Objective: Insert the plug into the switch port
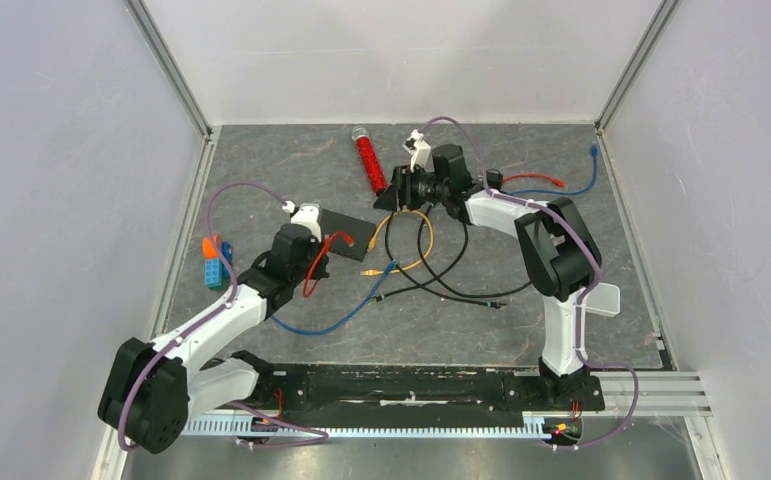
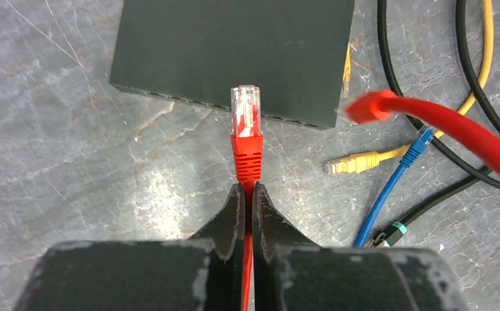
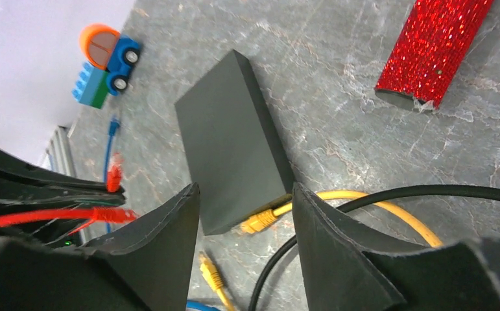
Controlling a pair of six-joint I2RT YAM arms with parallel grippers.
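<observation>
My left gripper is shut on a red network cable, just behind its plug (image 2: pixel 246 116), which points forward over the dark grey switch box (image 2: pixel 227 45). Whether the plug touches the box is unclear. A second, blurred red plug (image 2: pixel 370 107) hangs at the cable's other visible end, to the right. In the right wrist view the box (image 3: pixel 227 142) lies flat on the marble table, with no port clearly visible. My right gripper stands open above and right of the box, nothing between its fingers.
Yellow (image 2: pixel 357 162), blue (image 2: pixel 383 201) and black cables (image 3: pixel 448 191) lie right of and in front of the box. A red glittery tube (image 3: pixel 432 48) is behind it, and a toy truck (image 3: pixel 107 61) sits at the left.
</observation>
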